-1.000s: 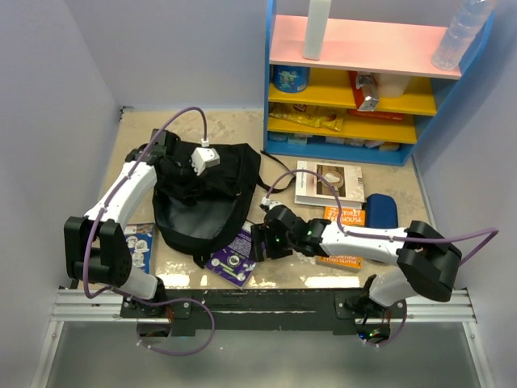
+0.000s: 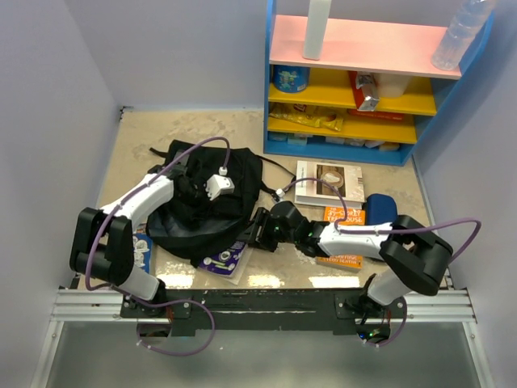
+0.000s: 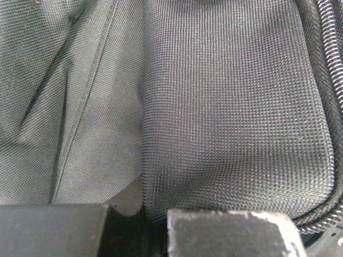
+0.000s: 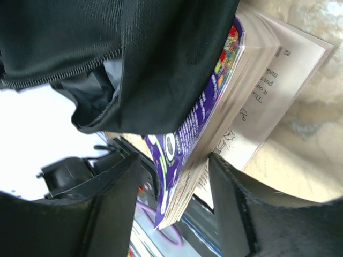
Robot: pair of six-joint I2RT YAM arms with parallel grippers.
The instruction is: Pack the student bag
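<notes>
The black bag (image 2: 174,238) lies open on the floor at left. My left gripper (image 2: 202,194) is shut on its fabric, which fills the left wrist view. Beside the bag's front right edge lies a purple-covered book (image 2: 220,263), partly under the bag fabric (image 4: 171,75). In the right wrist view my right gripper stands part open, its fingers around the lower end of the purple book (image 4: 187,134), which is tilted up with its cover and page edges showing; whether they grip it I cannot tell.
At right lie a white-covered book (image 2: 327,190), orange books (image 2: 339,260) and a blue case (image 2: 381,210). A blue shelf unit (image 2: 420,129) with snacks and bottles stands at the back. A blue book (image 2: 140,250) lies left of the bag.
My left gripper has moved right and toward the front with the bag's fabric, and the bag has shifted. My right gripper has moved slightly left onto the purple book, whose front end has changed.
</notes>
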